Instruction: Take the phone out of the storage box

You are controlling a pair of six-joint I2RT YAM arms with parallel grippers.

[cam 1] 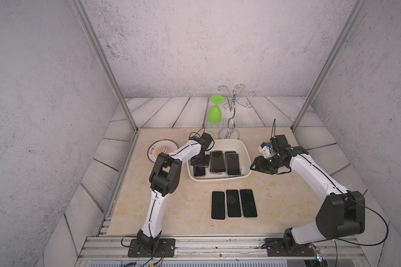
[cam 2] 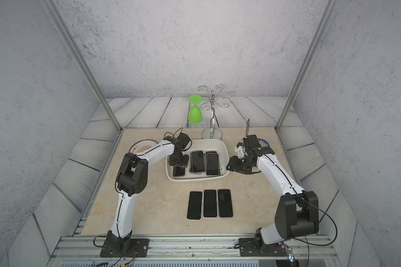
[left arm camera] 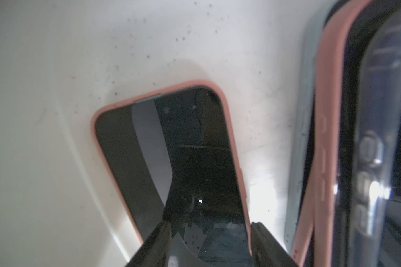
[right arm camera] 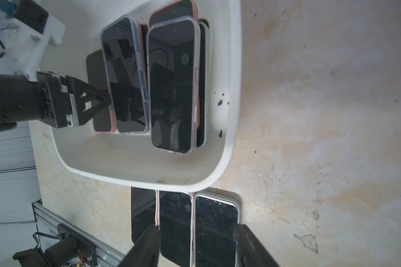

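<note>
A pink-edged phone lies face up at the left end of the white storage box. Over its near part, my left gripper has its fingers part open, with screen visible between them. One fingertip is by the phone's right edge; contact cannot be made out. Other phones lie overlapped in the box, among them a clear-cased phone on top at the right and another clear-cased phone in the middle. Just right of the box, my right gripper is open and empty.
Three phones lie side by side in front of the box: left phone, middle phone, right phone. Behind stands a metal rack with a green goblet. A round plate is at the left. Table space is free front-left and front-right.
</note>
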